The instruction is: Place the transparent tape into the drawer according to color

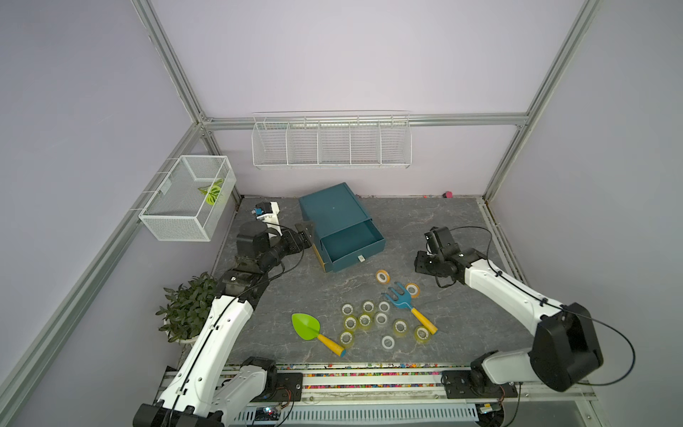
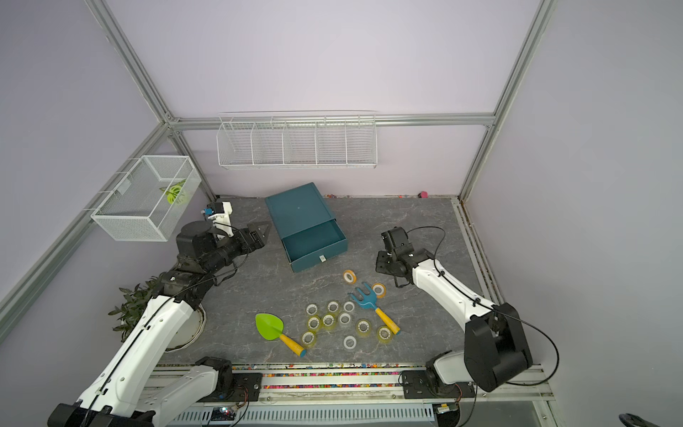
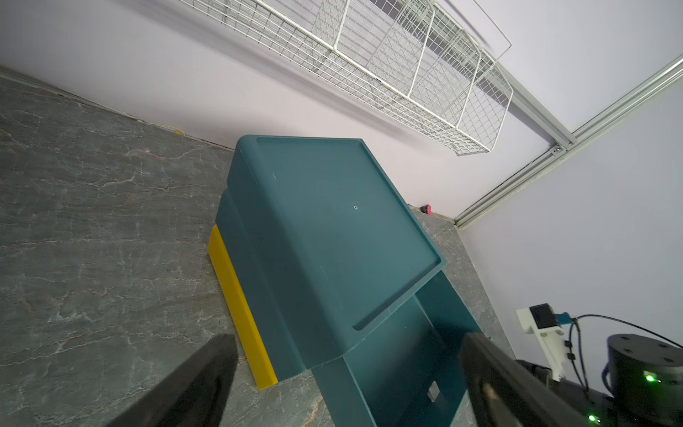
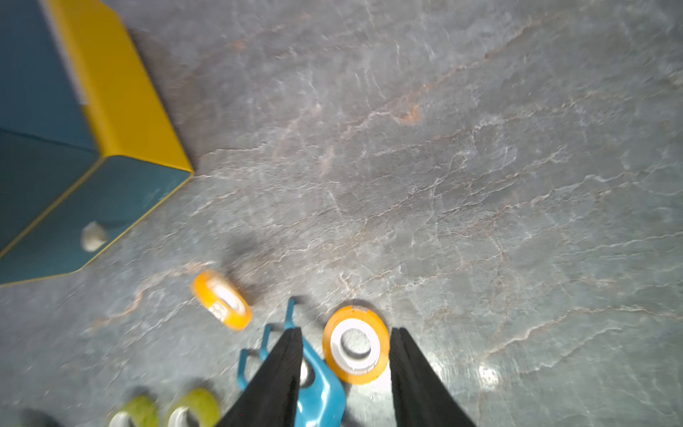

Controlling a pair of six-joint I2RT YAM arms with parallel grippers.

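Note:
The blue drawer box (image 1: 334, 206) has its drawer (image 1: 345, 247) pulled out, empty. Clear and yellowish tape rolls (image 1: 381, 319) lie grouped on the front table. Orange rolls lie at the drawer's front right (image 1: 382, 277) and beside the blue fork (image 4: 320, 391). My left gripper (image 1: 304, 233) hangs open at the box's left, nothing between its fingers. My right gripper is right of the drawer, above the orange tapes; its fingertips show apart in the right wrist view, an orange roll visible between them, but whether it is held or lies below I cannot tell.
A green trowel (image 1: 307, 326) lies front left, a plant (image 1: 186, 306) beyond the table's left. Wire baskets hang on the left (image 1: 186, 224) and back (image 1: 331, 142) walls. The table's right rear (image 1: 448, 217) is clear.

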